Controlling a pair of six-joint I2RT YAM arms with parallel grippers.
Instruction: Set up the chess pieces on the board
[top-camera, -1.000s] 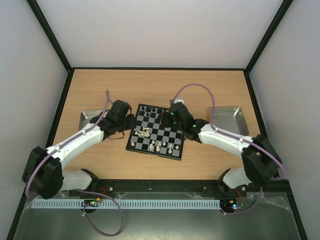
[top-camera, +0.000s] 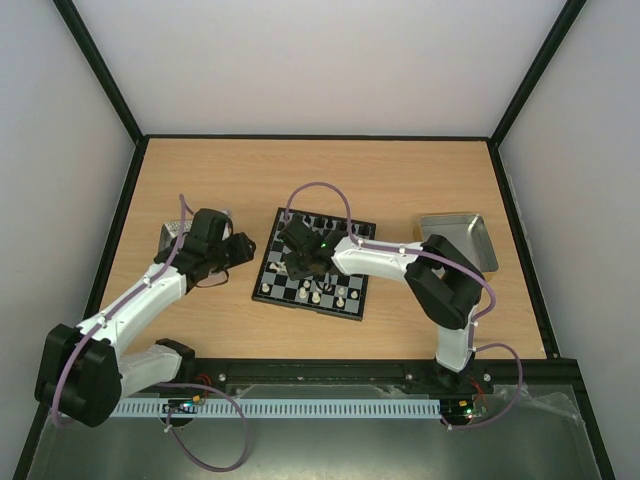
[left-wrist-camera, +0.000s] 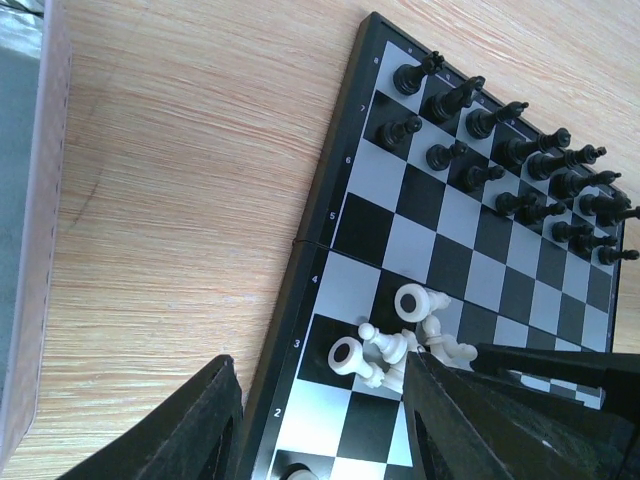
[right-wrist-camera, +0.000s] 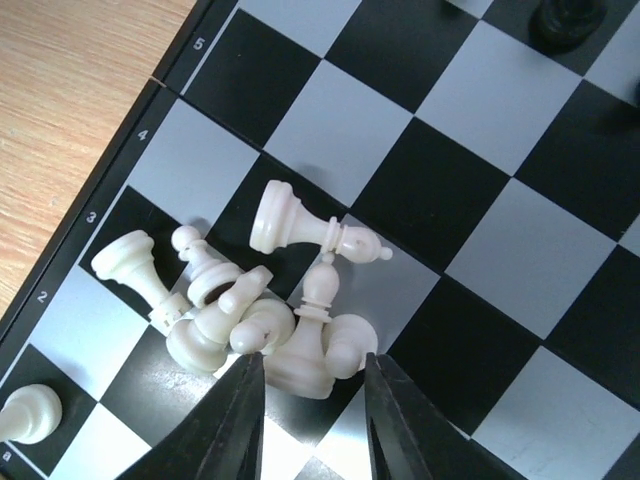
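The chessboard (top-camera: 359, 300) lies mid-table, black pieces (left-wrist-camera: 450, 105) standing along its far side. A jumble of white pieces lies on it in the right wrist view, including a tipped piece (right-wrist-camera: 285, 225) and a pile (right-wrist-camera: 220, 320); a white piece (right-wrist-camera: 30, 415) stands near the edge. My right gripper hangs over the pile, fingertips apart, nothing clearly held between them. My left gripper is left of the board, part open, with the board edge visible between its fingers.
A metal tray (top-camera: 450, 228) sits on the right of the table. Another container (left-wrist-camera: 35, 230) is at the left, beside the left arm. The back of the table is clear.
The right arm has swung leftward over the board, onto the white pile. The left arm has drawn back leftward from the board.
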